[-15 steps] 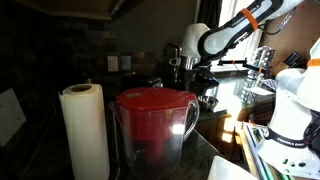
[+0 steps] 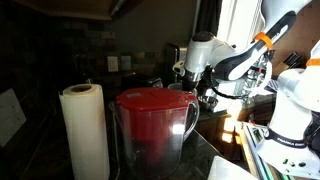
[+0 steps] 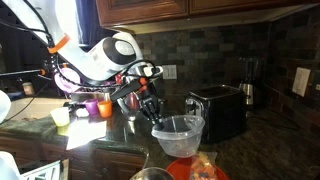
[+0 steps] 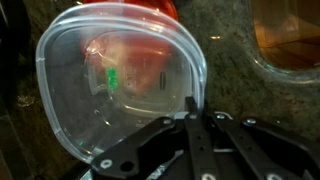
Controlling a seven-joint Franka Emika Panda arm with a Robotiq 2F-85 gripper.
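A clear plastic bowl (image 3: 181,131) hangs above the counter in exterior view 2, its rim caught by my gripper (image 3: 157,123). From the wrist view, the bowl (image 4: 115,80) fills the left half, and the gripper is shut on its near rim. Through the bowl's clear bottom a red surface shows below. In exterior view 1 the gripper (image 2: 184,77) is small and dark beyond a red-lidded pitcher, which hides the bowl there.
On the counter a red plate (image 3: 182,169) lies under the bowl, with a clear container (image 3: 207,165) beside it. A black toaster (image 3: 218,112) stands behind. The red pitcher (image 2: 153,130) and a paper towel roll (image 2: 87,130) crowd exterior view 1. Colourful cups (image 3: 92,108) stand left.
The arm has come nearer to exterior view 1's camera and looks larger. Its gripper has shifted slightly behind the pitcher's side.
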